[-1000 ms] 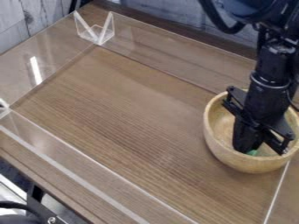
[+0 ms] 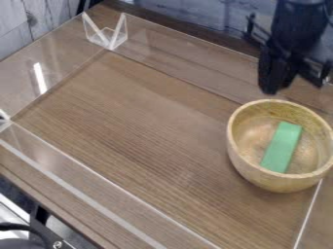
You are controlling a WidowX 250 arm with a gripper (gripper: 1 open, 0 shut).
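A wooden bowl (image 2: 244,156) sits at the right of the table, and a green rectangular block (image 2: 281,147) lies inside it. The dark gripper (image 2: 286,86) is raised above and behind the bowl at the upper right, clear of the block, its small fingers pointing down. It is shut, and nothing shows held in it.
The brown wooden table (image 2: 117,126) is bare across its middle and left. A clear plastic object (image 2: 107,29) is at the back left edge. A cable lies at the lower left corner.
The gripper has risen up and back out of the bowl, uncovering the green block, which stays in the bowl.
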